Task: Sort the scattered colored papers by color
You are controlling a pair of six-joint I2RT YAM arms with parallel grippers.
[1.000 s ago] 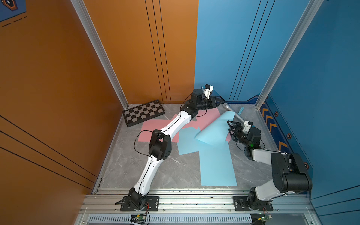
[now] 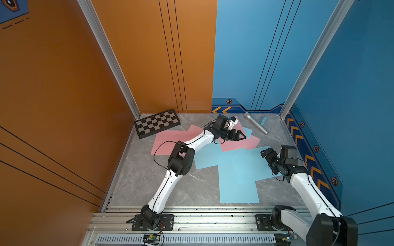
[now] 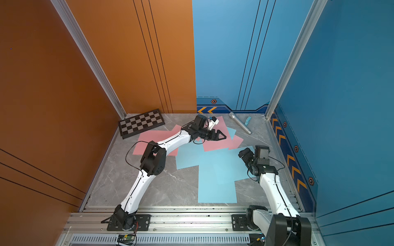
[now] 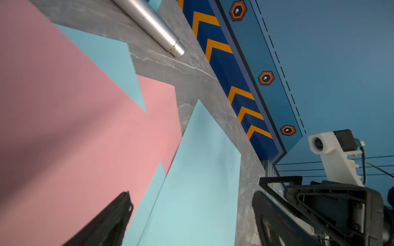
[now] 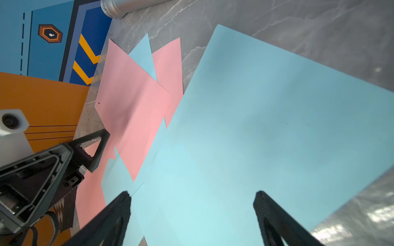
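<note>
Pink sheets lie in two groups: a left group (image 2: 169,139) and a right group (image 2: 234,144) farther right. Several overlapping blue sheets spread from a left one (image 2: 206,155) to a front one (image 2: 238,192) and a right one (image 2: 258,157), flat on the table. A blue corner (image 5: 144,56) shows between pink papers at the right. My left gripper (image 2: 241,135) hovers open over the right pink group. Above the right blue sheet's right part stands my right gripper (image 2: 266,154), its fingers (image 5: 112,217) apart with only paper beneath.
A checkered board (image 2: 157,123) lies at the back left. A silver tube (image 2: 256,123) and a small blue item (image 2: 264,121) lie at the back right. Bare grey table (image 2: 135,180) shows at the front left.
The raised blue sheet now lies flat, and the right gripper has released it and is farther right and toward the front. My left gripper shifted forward over the pink paper, lower in view.
</note>
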